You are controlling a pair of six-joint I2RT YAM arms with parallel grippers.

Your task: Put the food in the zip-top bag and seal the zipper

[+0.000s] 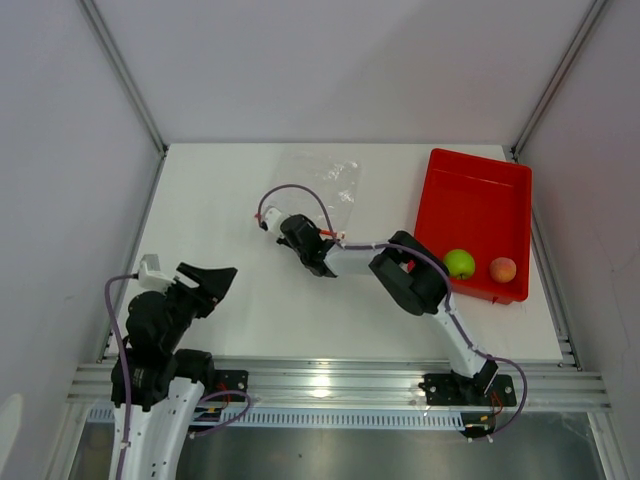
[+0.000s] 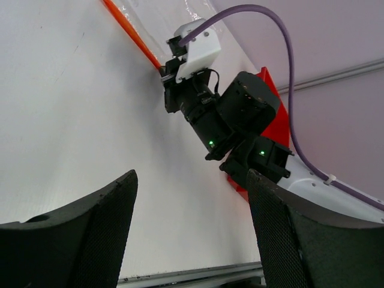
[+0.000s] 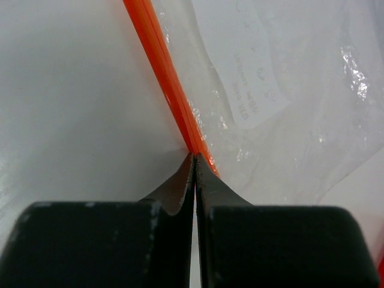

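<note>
A clear zip top bag (image 1: pixel 335 180) with an orange zipper strip (image 3: pixel 163 69) lies flat at the back middle of the table. Over its near edge, my right gripper is shut, its tips together and touching the strip. Whether any of the strip is pinched between them I cannot tell. The strip shows on both sides of this gripper in the top view. At the front left my left gripper (image 1: pixel 212 283) is open and empty, well apart from the bag. A green apple (image 1: pixel 459 264) and a peach (image 1: pixel 503 270) sit in the red bin.
The red bin (image 1: pixel 478 200) stands on the right, partly overlapped by the right arm (image 1: pixel 410 280). A white label (image 3: pixel 246 78) shows through the bag. Bare table lies in front of the bag and on the left.
</note>
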